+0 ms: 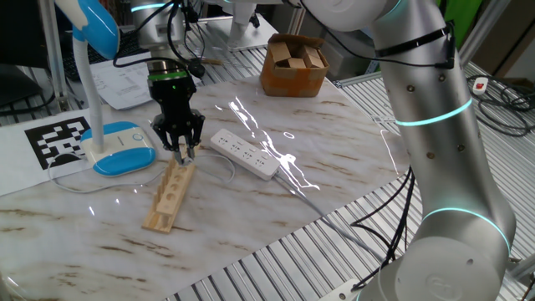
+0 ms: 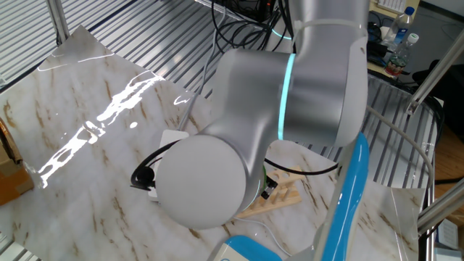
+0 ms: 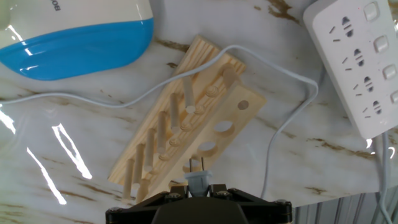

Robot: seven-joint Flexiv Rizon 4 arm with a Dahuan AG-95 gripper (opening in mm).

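In the wrist view, a small pale plug (image 3: 198,182) with two thin metal pins is held at the bottom centre, pins pointing away from my gripper. The fingers look shut on the plug's body. Below it lies a wooden rack (image 3: 214,148) with a row of pegs and round holes; the plug overlaps its near end in this view, and the height between them is hard to judge. A white power strip (image 3: 356,68) with several sockets lies to the right, apart from the plug. In exterior view 2 the arm hides my gripper.
A thin white cable (image 3: 270,140) crosses over the rack and loops back towards my gripper. The blue-and-white lamp (image 1: 121,152) stands left of the rack. A cardboard box (image 1: 294,77) holding blocks sits at the back. The front of the marble-patterned table (image 1: 100,259) is clear.
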